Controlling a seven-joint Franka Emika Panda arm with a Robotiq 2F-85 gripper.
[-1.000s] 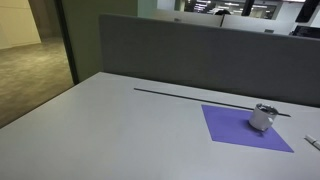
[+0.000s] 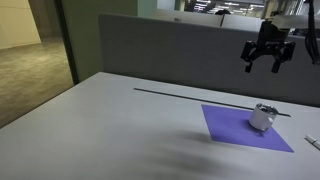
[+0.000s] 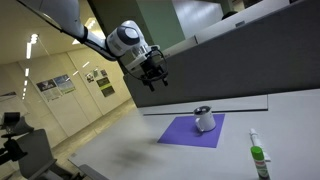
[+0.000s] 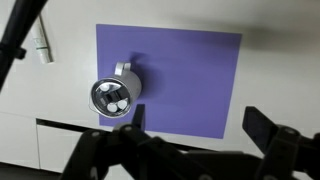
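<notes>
A white mug (image 2: 262, 118) stands upright on a purple sheet (image 2: 232, 125) lying flat on the white table. From above, the wrist view shows several small round white spots in the top of the mug (image 4: 112, 95), its handle pointing toward the top of the picture. High over the table hangs my gripper (image 2: 263, 69), well clear of the mug. Its fingers are spread wide apart in the wrist view, with nothing between them. In exterior view 2 the gripper (image 3: 159, 82) hangs above and left of the mug (image 3: 204, 119).
A white marker-like item (image 4: 43, 45) lies beside the sheet. Near the table's right side stands a green-labelled bottle (image 3: 260, 162). A thin dark strip (image 2: 190, 97) runs along the back, before a grey partition (image 2: 180, 50). The table's left half is clear.
The gripper was out of exterior view 1 a second ago, and is now in it at the upper right. Since about a second ago the gripper has come into view in exterior view 1. The mug and sheet have not moved.
</notes>
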